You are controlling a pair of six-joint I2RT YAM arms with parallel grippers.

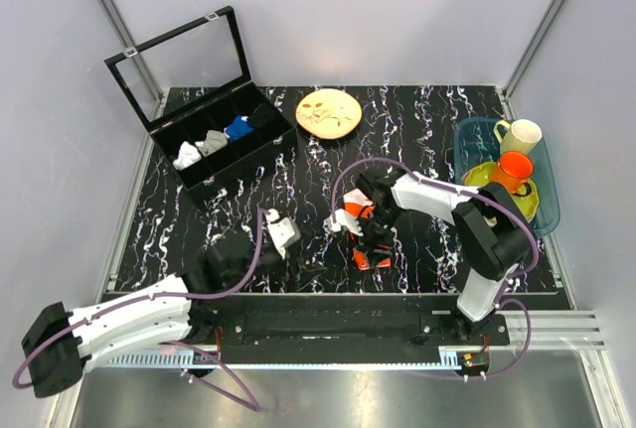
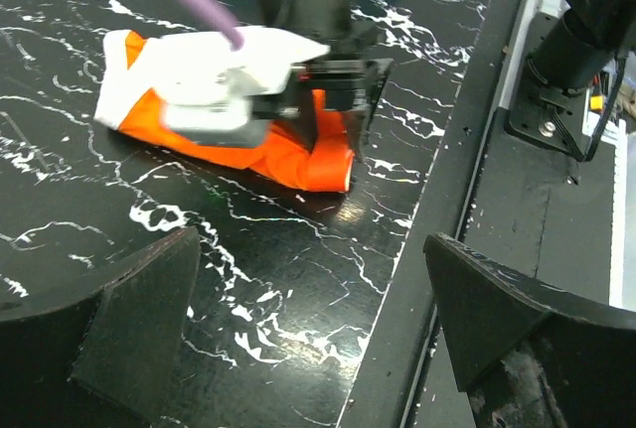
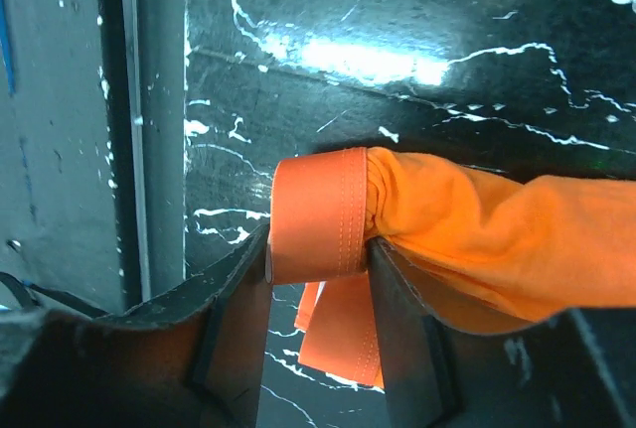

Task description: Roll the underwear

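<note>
The orange underwear with white parts lies on the black marbled table, in a narrow strip running front to back in the top view, its near end (image 1: 368,261) close to the table's front edge. My right gripper (image 1: 376,249) is over that near end. In the right wrist view the orange waistband (image 3: 320,205) lies between the right gripper's fingers (image 3: 397,289), which stand apart with cloth filling the gap; whether they clamp it cannot be told. My left gripper is open and empty, left of the underwear (image 2: 214,153), fingers wide apart.
An open black box (image 1: 260,155) with folded cloths stands at the back left. A patterned plate (image 1: 329,113) lies at the back. A teal bin (image 1: 546,185) with mugs stands on the right. Bare table lies left of the underwear.
</note>
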